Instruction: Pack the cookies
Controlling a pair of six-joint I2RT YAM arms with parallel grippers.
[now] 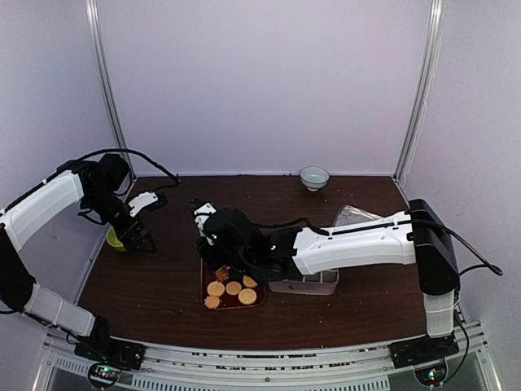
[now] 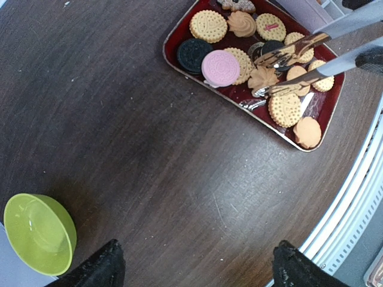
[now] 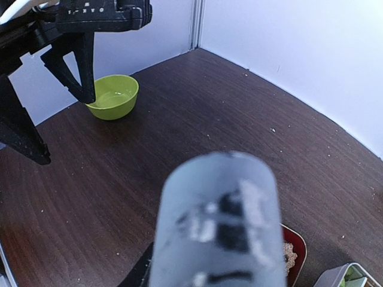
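Note:
A dark red tray (image 2: 323,119) holds several cookies: round biscuits, swirls, dark ones and a pink one (image 2: 221,67). My right gripper holds metal tongs low over its middle among the cookies, tips apart in the left wrist view; whether a cookie is between them is unclear. In the right wrist view the blurred end of the metal tongs fills the lower middle. My left gripper (image 1: 140,240) hangs open at the left, away from the tray, near a green bowl (image 2: 39,233).
A grey compartment box (image 1: 305,285) stands right of the tray, partly under the right arm, with a clear lid (image 1: 350,213) behind. A pale bowl (image 1: 313,177) sits at the back. The table between green bowl and tray is clear.

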